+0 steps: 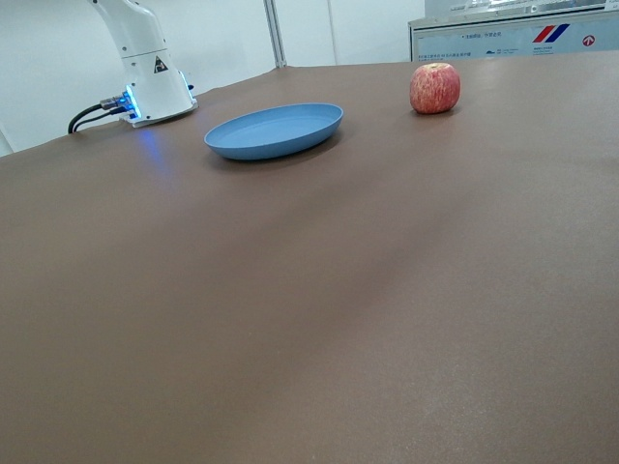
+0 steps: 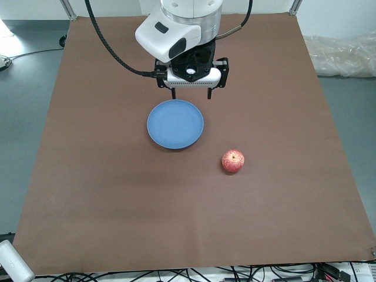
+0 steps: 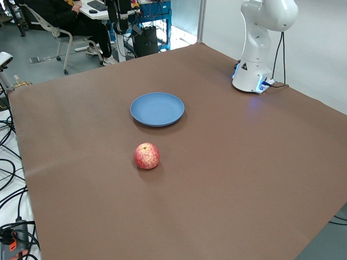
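A round blue plate [image 2: 175,123] lies on the brown table [image 2: 117,194]; it also shows as a plate [image 1: 273,130] in the top view and a plate [image 3: 156,109] in the right view. A red-yellow apple [image 2: 232,160] rests apart from it, to the lower right in the left view; the same apple [image 1: 434,89] appears in the other views. My gripper [image 2: 191,94] hangs just beyond the plate in the left view, its two fingers apart with nothing visible between them.
Most of the tabletop is bare. Black cables [image 3: 11,168] run along one outside edge. A white robot base [image 3: 250,76] stands on the table in the right view. A person at a desk is in the background.
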